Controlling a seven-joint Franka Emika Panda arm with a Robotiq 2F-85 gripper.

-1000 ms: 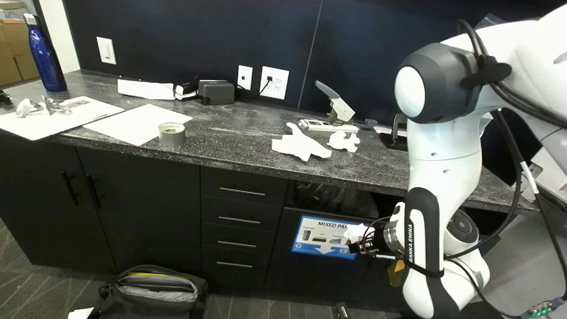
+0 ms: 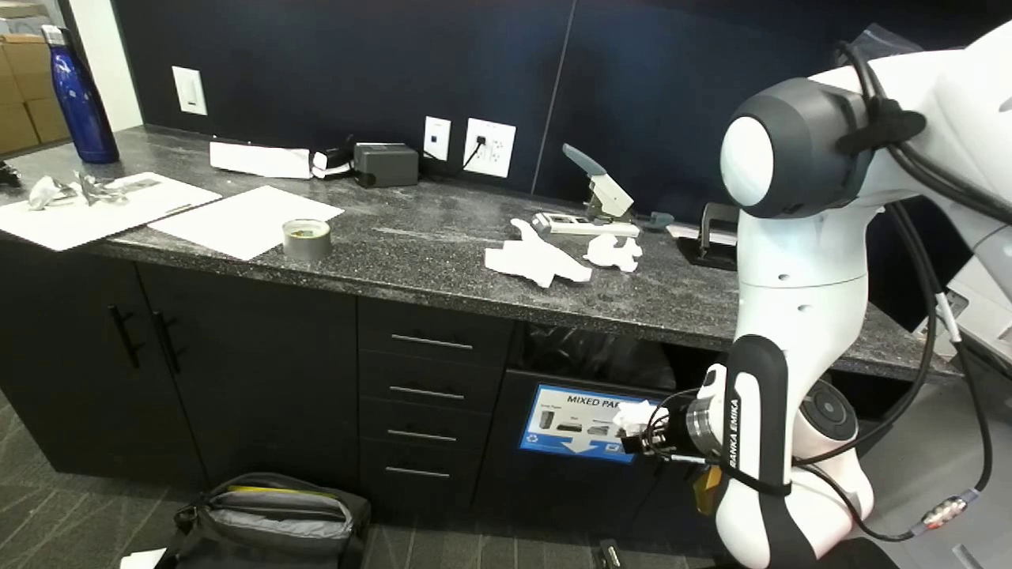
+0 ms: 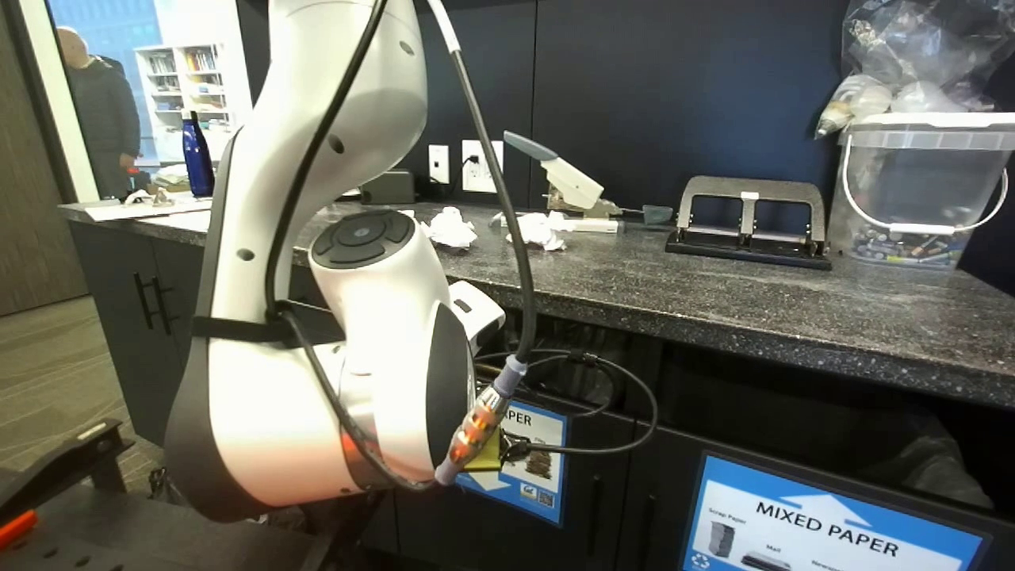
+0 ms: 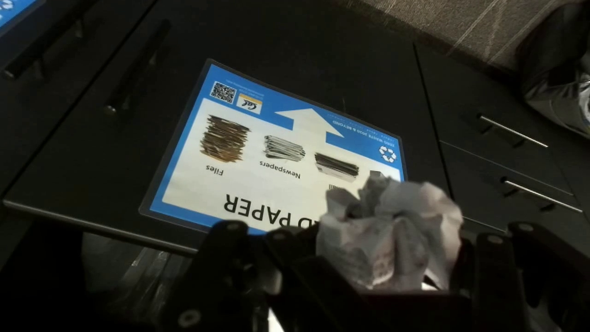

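A crumpled white paper ball [image 4: 390, 238] sits between the fingers of my gripper [image 2: 643, 431], which is shut on it. From the first exterior view, the paper [image 2: 633, 416] shows in front of the blue-and-white mixed paper sign [image 2: 548, 427] on the cabinet front, below the counter's edge. Two more crumpled white papers lie on the counter: a larger one [image 2: 536, 258] and a smaller one [image 2: 614, 252]. In the second exterior view my gripper is hidden behind the arm.
The bin opening [image 2: 593, 352] is above the sign, under the counter. A white stapler [image 2: 607, 196], a hole punch [image 3: 752, 217] and a clear bucket [image 3: 913, 190] stand on the counter. Toward the left are a tape roll [image 2: 306, 239] and a blue bottle [image 2: 81, 99]. An open bag [image 2: 275, 521] lies on the floor.
The upper arm and its elbow have shifted slightly to the right. My gripper and the paper in it stay almost in place before the sign.
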